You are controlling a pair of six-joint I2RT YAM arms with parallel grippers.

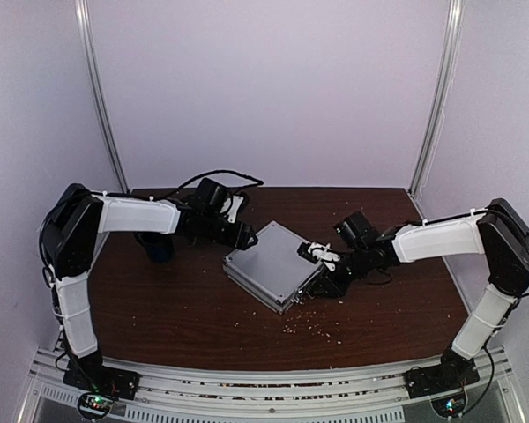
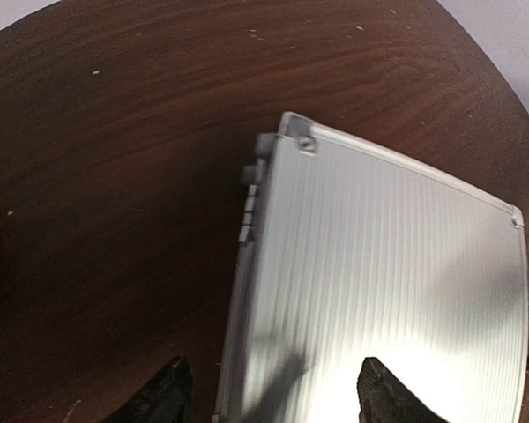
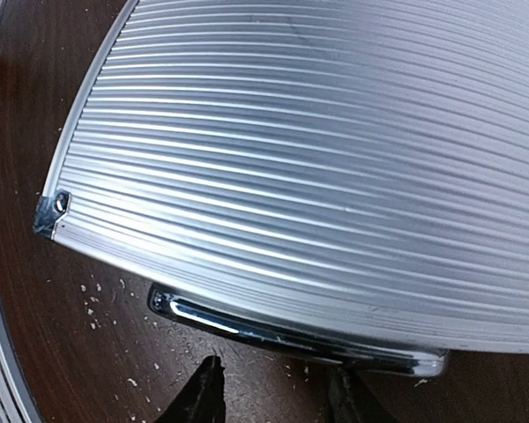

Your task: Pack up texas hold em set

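Note:
A flat silver case (image 1: 269,261) with a ribbed lid lies closed at the middle of the table, turned at an angle. Its dark handle (image 3: 247,330) shows along the near edge in the right wrist view. My left gripper stands part open at the case's left side, nothing seen between its fingers. By the handle side is my right gripper, also part open; the handle passes just ahead of its fingertips, and no grip on it shows. No cards or chips are in sight; the case's inside is hidden.
A dark round container (image 1: 159,248) stands at the left, partly under my left arm. White crumbs (image 1: 313,324) are scattered in front of the case. The table (image 1: 176,317) is bare at the front left and right.

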